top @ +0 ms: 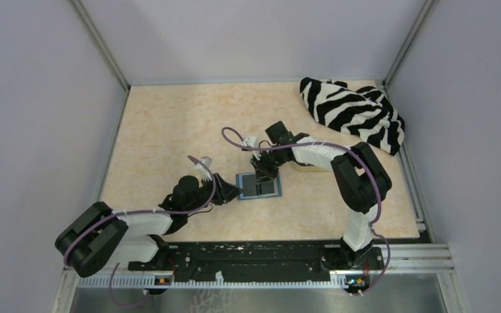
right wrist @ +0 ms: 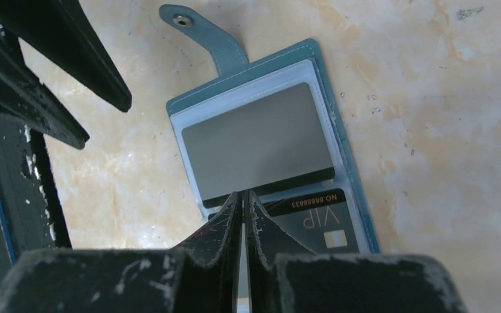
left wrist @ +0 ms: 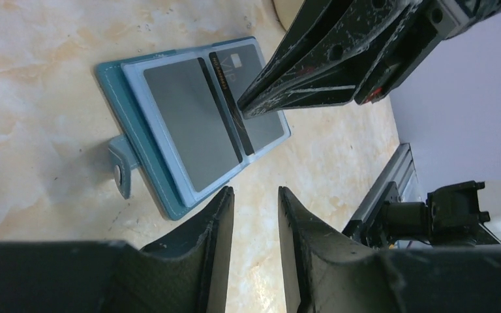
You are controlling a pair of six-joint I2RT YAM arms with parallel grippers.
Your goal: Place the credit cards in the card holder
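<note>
The teal card holder lies unfolded on the table, with a dark grey card in each of its two clear panels. The plain grey card shows its blank face in the panel by the strap; the VIP card lies in the other. Over the VIP card, near its black stripe, my right gripper points down with its fingertips almost meeting and no card visible between them. Whether they touch the card is unclear. Left of the holder, my left gripper has a gap between its fingers, with bare table showing through.
Behind the right arm stands a tan basket, mostly hidden. A zebra-striped cloth lies at the far right corner. The table's left and back areas are otherwise clear.
</note>
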